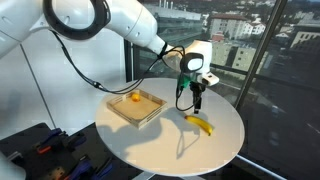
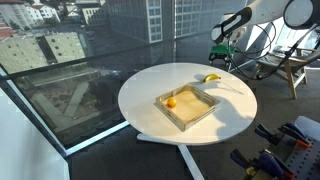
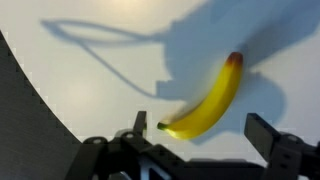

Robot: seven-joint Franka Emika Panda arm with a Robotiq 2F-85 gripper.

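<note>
A yellow banana (image 1: 199,124) lies by itself on the white round table, toward the side away from the arm's base. In the wrist view the banana (image 3: 209,106) runs diagonally, its dark tip up and its other end near the left finger. Above the table hangs my gripper, its two black fingers wide apart at the bottom of that view. Nothing is between them; the banana is below and apart. In exterior view 1 the gripper (image 1: 190,101) is small, a little above and to the left of the banana.
A shallow tan tray (image 2: 188,108) stands on the table with an orange fruit (image 2: 171,102) in its corner. Bare white tabletop (image 1: 165,145) surrounds the banana. A black cable loops along the arm. Large windows stand behind the table.
</note>
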